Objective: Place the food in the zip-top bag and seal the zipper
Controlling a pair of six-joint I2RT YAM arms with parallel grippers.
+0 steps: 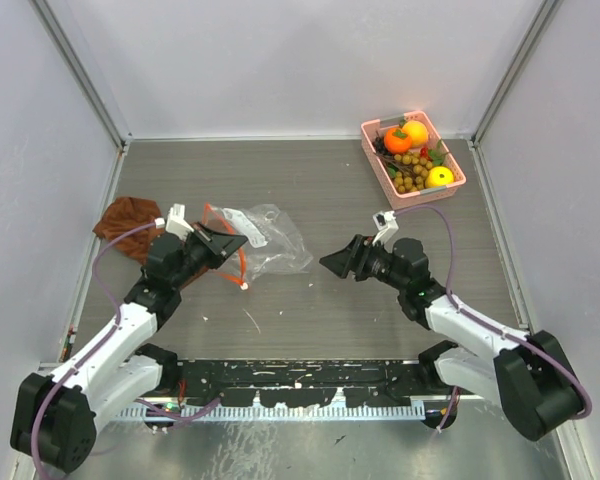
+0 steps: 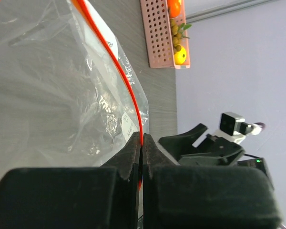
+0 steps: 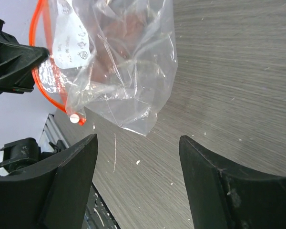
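Note:
The clear zip bag (image 1: 275, 240) with an orange zipper edge hangs from my left gripper (image 1: 240, 243), which is shut on that edge; in the left wrist view the orange strip (image 2: 119, 67) runs into the closed fingertips. My right gripper (image 1: 333, 263) stands open to the right of the bag, its fingertips (image 3: 86, 148) a little short of the bag's lower corner in the right wrist view. The food, fruit in a pink basket (image 1: 373, 160), sits at the back right.
A brown cloth (image 1: 127, 222) lies at the left behind the left arm. The table (image 1: 310, 320) is clear in front and between the bag and the basket.

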